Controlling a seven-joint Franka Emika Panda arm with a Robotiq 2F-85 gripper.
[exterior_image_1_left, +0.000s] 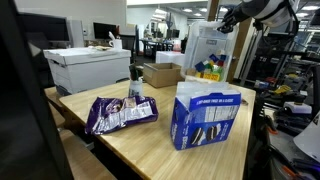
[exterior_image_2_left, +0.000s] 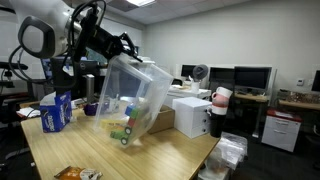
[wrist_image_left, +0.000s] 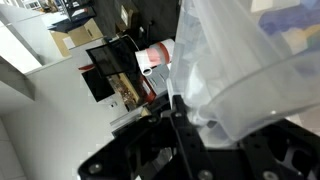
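Observation:
My gripper (exterior_image_2_left: 126, 50) is shut on the upper rim of a translucent plastic bin (exterior_image_2_left: 148, 88), which hangs tilted over the table (exterior_image_2_left: 180, 152). Several coloured items, yellow, green and blue, show through the low part of the bin (exterior_image_1_left: 209, 48). From exterior view 1 the gripper (exterior_image_1_left: 228, 24) is small and at the far upper right. The bin's pale wall (wrist_image_left: 238, 62) fills much of the wrist view and runs up to the gripper. Exactly how the fingers meet the rim is hard to see there.
A blue-and-white cookie box (exterior_image_1_left: 203, 122), a purple bag (exterior_image_1_left: 121, 115) and a bottle (exterior_image_1_left: 136, 84) stand on the table near a brown carton (exterior_image_1_left: 162, 76). An orange-brown snack packet (exterior_image_2_left: 78, 173) lies at the near edge. A white box (exterior_image_2_left: 196, 118) stands behind.

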